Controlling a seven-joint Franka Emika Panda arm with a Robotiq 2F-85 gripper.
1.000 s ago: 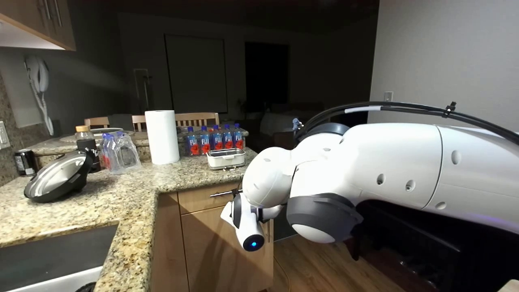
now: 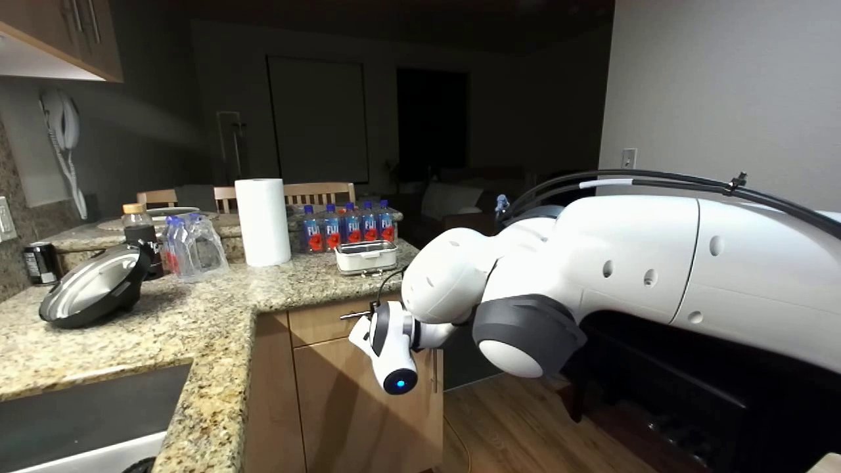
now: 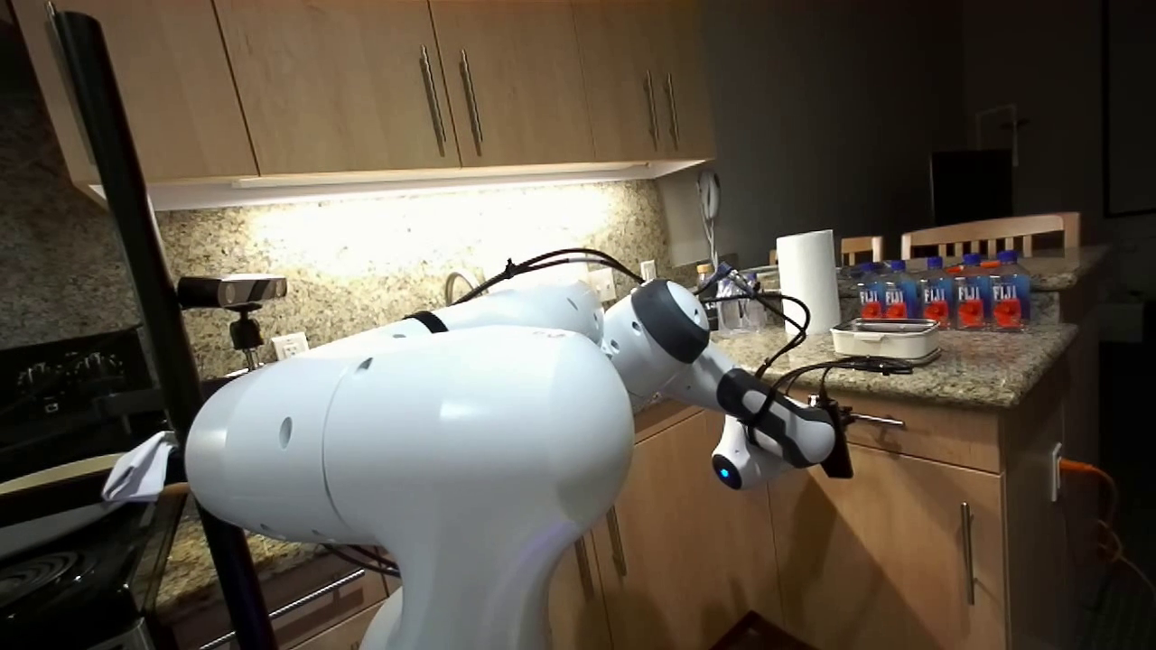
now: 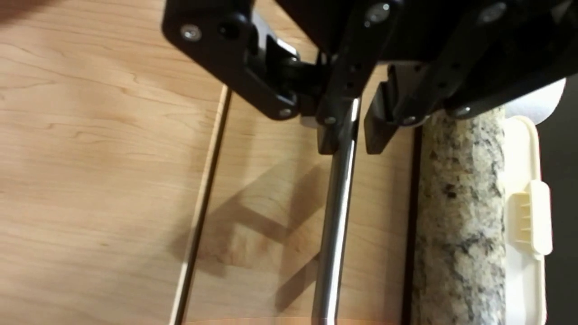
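Observation:
In the wrist view, my gripper is part open around a round metal drawer handle (image 4: 337,222). The bar runs close to the left fingertip, while a gap shows between it and the right one. Whether either finger touches the bar I cannot tell. The wooden drawer front (image 4: 260,238) lies behind the handle. In exterior view 1 the handle (image 2: 355,315) sticks out left of the wrist, and the drawer (image 2: 315,323) looks flush with the cabinet. My arm hides the fingers there. In exterior view 2 the handle's other end (image 3: 878,421) shows beyond the dark gripper body.
Just above the drawer is the granite counter edge (image 4: 460,216), with a cream container (image 2: 366,257) near it. A paper towel roll (image 2: 262,222), several water bottles (image 2: 348,227) and a tilted black-rimmed lid (image 2: 98,285) stand on the counter. A cabinet door (image 2: 355,402) lies below.
The wrist has moved slightly left and up in exterior view 1, closer to the drawer handle. The upper arm has shifted a little as well. Objects on the counter have not moved.

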